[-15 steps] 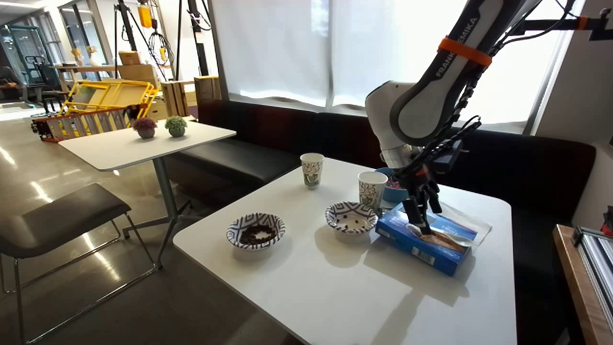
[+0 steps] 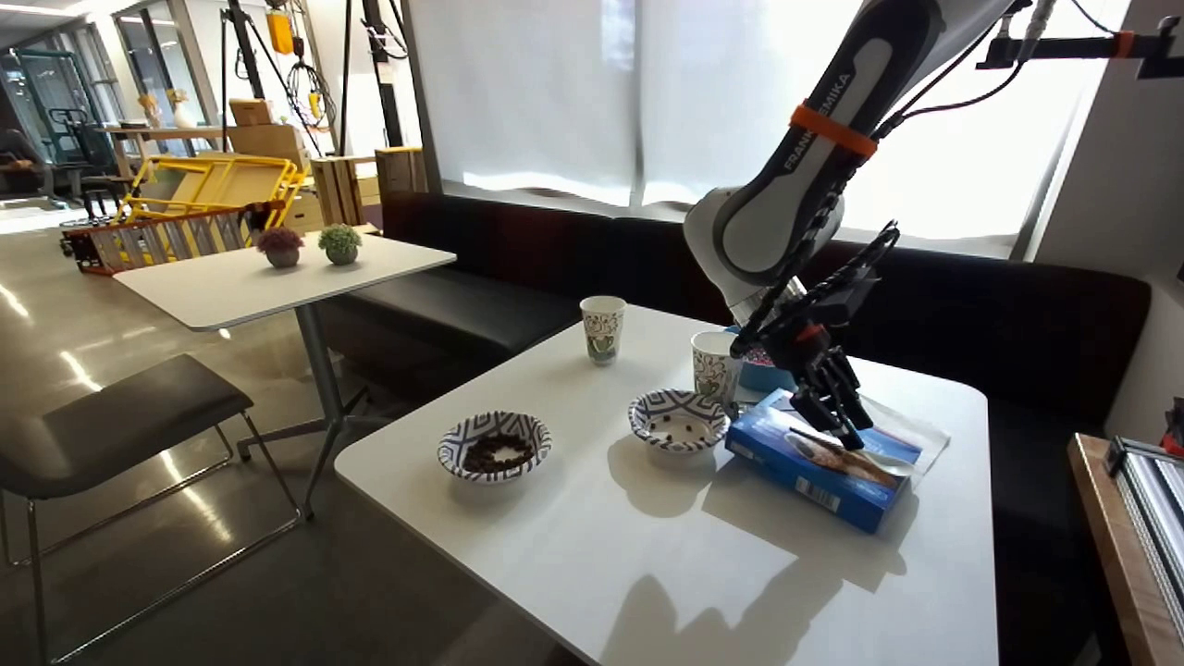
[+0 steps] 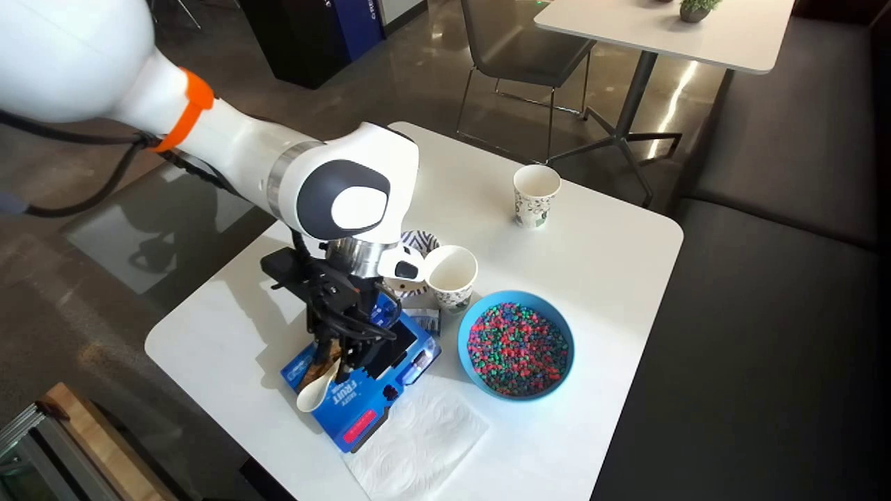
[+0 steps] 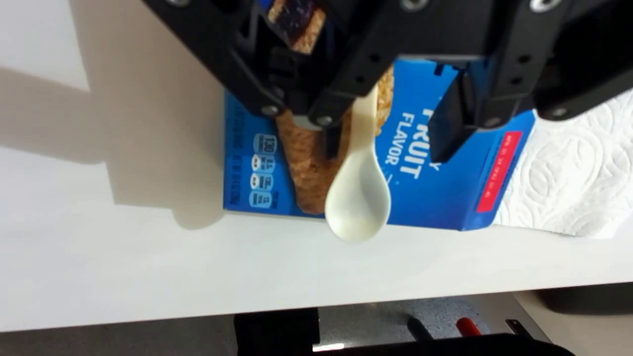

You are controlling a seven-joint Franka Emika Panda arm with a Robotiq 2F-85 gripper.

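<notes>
A white spoon (image 4: 359, 193) rests on a blue snack box (image 4: 409, 204), its bowl jutting past the box's edge in the wrist view. My gripper hovers low over the box with its fingers apart. Between them runs the spoon's handle, closer to the left-hand finger (image 4: 333, 139) and clear of the right-hand one (image 4: 451, 124). The handle's far end is hidden behind the gripper. Exterior view 1 has the gripper (image 2: 841, 427) tilted above the box; from the other side, the gripper (image 3: 332, 363) appears just above the spoon.
A patterned bowl with dark bits (image 2: 679, 422) and a paper cup (image 2: 716, 366) stand beside the box. Another bowl (image 2: 494, 446) and cup (image 2: 601, 329) are farther off. A blue bowl of coloured pieces (image 3: 516, 344) and a paper towel (image 3: 418, 442) lie nearby.
In exterior view 1 my gripper has shifted right along the spoon and leans more, while the forearm has swung left. Spoon and box look unmoved.
</notes>
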